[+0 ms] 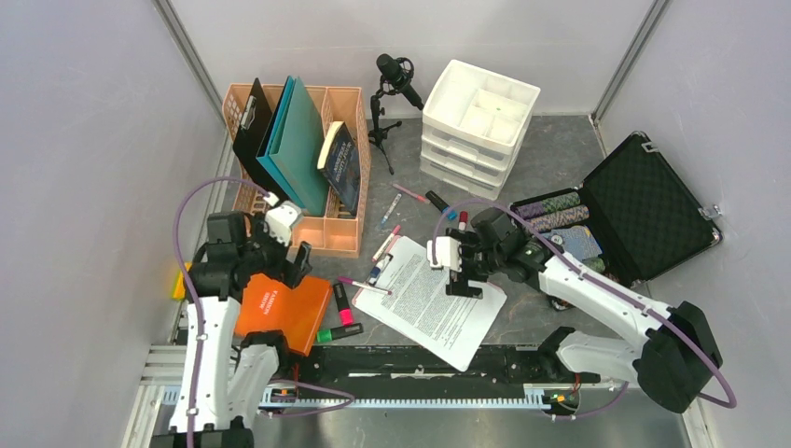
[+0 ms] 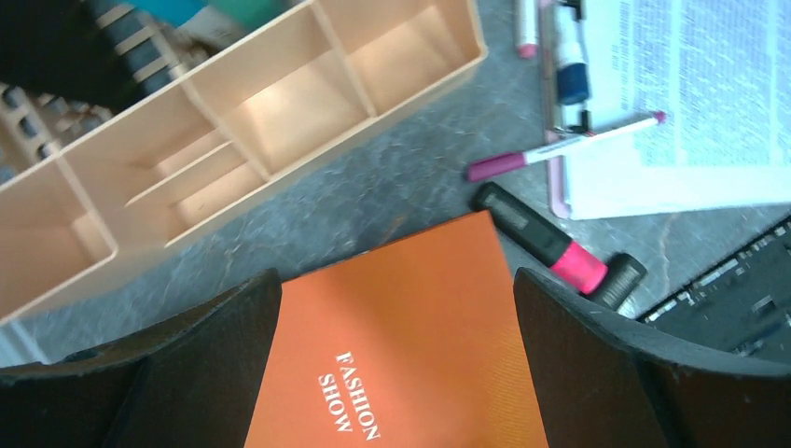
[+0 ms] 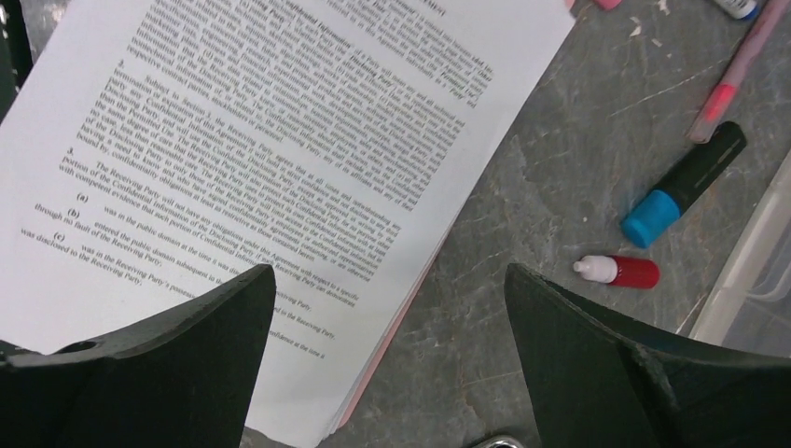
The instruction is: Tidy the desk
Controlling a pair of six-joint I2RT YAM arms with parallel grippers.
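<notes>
My left gripper [image 1: 294,266] is open above the orange book [image 2: 392,327], beside the peach organizer [image 2: 298,112] holding folders and a dark book [image 1: 340,168]. Pink [image 2: 578,268] and green [image 1: 340,332] highlighters and a purple pen [image 2: 494,166] lie right of the book. My right gripper [image 1: 464,285] hangs open over the clipboard with printed pages [image 3: 261,159]. A blue marker [image 3: 681,182], a small red bottle [image 3: 630,272] and a pink pen [image 3: 737,70] lie beyond it.
A microphone on a stand [image 1: 390,75] and white drawers [image 1: 476,112] stand at the back. An open black case [image 1: 653,205] lies on the right. Bare grey desk shows around the middle.
</notes>
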